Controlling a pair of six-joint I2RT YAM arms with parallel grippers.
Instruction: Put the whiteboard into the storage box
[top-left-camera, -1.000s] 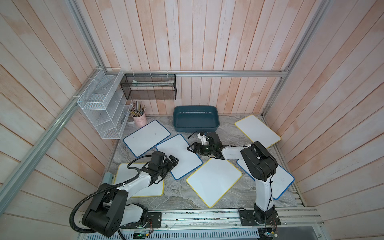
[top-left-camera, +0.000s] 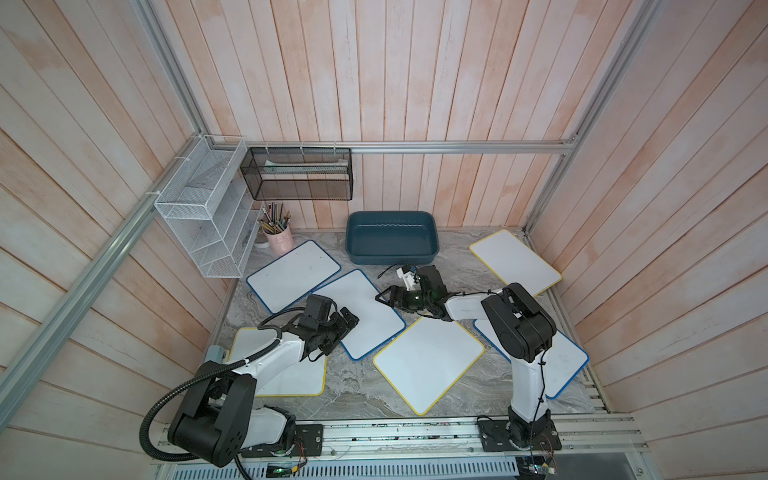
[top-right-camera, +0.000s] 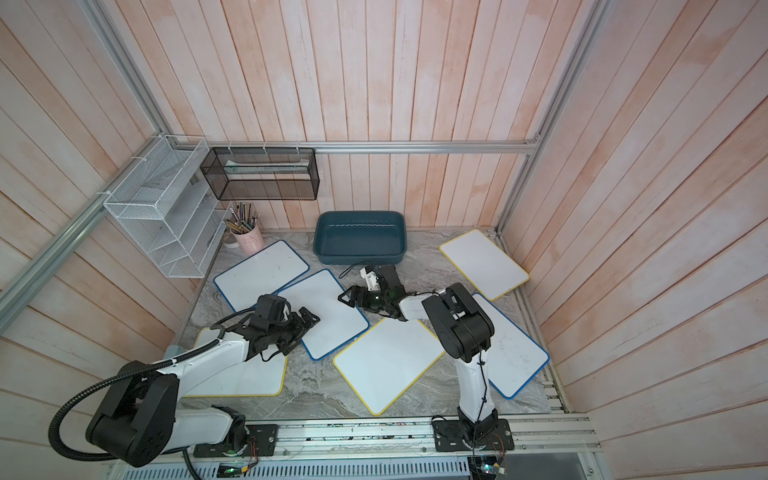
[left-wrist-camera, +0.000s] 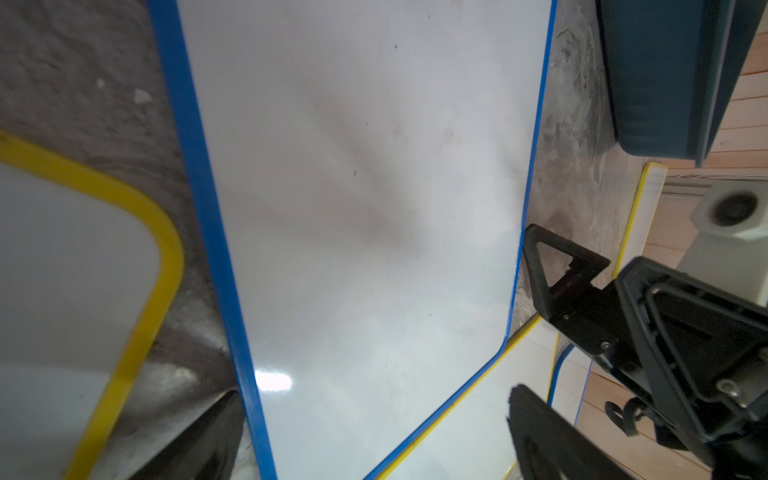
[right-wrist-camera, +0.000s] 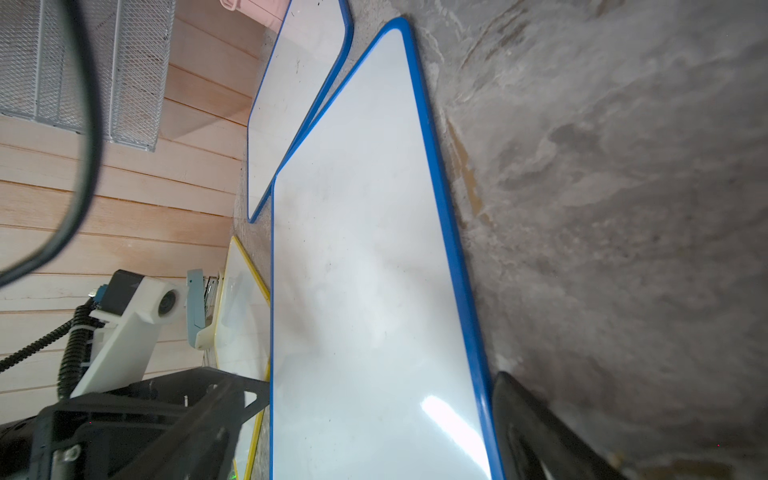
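Observation:
A blue-rimmed whiteboard (top-left-camera: 360, 320) lies in the middle of the counter, between my two grippers. My left gripper (top-left-camera: 340, 332) is open over its left edge, the blue rim running between the fingers in the left wrist view. My right gripper (top-left-camera: 388, 297) is open at its upper right edge; in the right wrist view the rim lies beside one fingertip. The empty-looking teal storage box (top-left-camera: 391, 236) stands at the back centre. Other whiteboards lie around: blue-rimmed at back left (top-left-camera: 293, 272) and right (top-left-camera: 564, 364), yellow-rimmed at front centre (top-left-camera: 428, 364), back right (top-left-camera: 516, 256) and front left (top-left-camera: 276, 380).
A pink pen cup (top-left-camera: 279, 240) stands at the back left. White wire shelves (top-left-camera: 200, 208) hang on the left wall and a black mesh basket (top-left-camera: 296, 188) on the back wall. Bare counter shows right of the storage box.
My left gripper and arm have shifted slightly up and to the right. The central whiteboard has moved very slightly; my right gripper is nearly still.

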